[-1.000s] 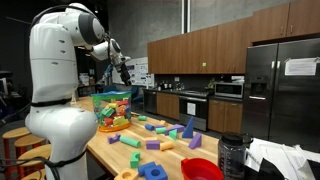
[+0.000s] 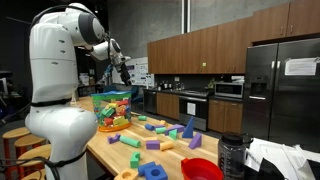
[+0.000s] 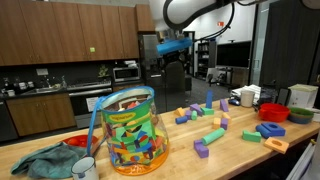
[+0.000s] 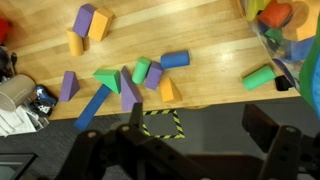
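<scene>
High above the table hangs my gripper (image 3: 172, 47), seen in both exterior views. In the wrist view its dark fingers (image 4: 262, 128) stand far apart, so the gripper is open with nothing between them. Below it, foam toy blocks lie scattered: a blue cylinder (image 4: 175, 59), an orange wedge (image 4: 169, 91), a green triangle (image 4: 107, 76) and a long blue bar (image 4: 93, 107). Apart from these lies a green cylinder (image 4: 258, 77). A tall see-through container (image 3: 137, 135) with colourful blocks inside stands on the table, its rim blue and green.
A red bowl (image 2: 201, 169) and a black canister (image 2: 231, 155) stand near the table's edge. Beside the container lie a grey-blue cloth (image 3: 50, 161) and a white mug (image 3: 84, 169). Bare tabletop (image 4: 215, 85) shows between the blocks.
The raised arm has shifted only slightly. The blocks and the container look unmoved.
</scene>
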